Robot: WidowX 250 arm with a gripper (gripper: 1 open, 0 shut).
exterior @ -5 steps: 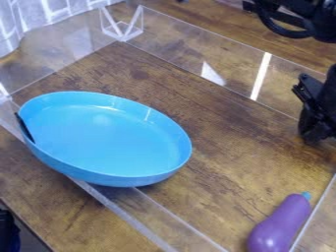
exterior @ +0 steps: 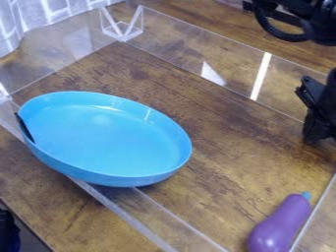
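Note:
My black gripper (exterior: 312, 120) is at the right edge of the camera view, partly cut off by the frame, its fingertips low near the clear wall. It looks shut, with nothing visible between its fingers. A purple toy eggplant (exterior: 278, 224) lies on the wooden surface at the bottom right, below the gripper and apart from it. A large blue oval tray (exterior: 108, 138) sits on the left.
Clear plastic walls (exterior: 282, 84) border the wooden work surface (exterior: 197, 197). The middle of the surface, between tray and eggplant, is bare. A pale cloth (exterior: 27, 20) shows at the top left.

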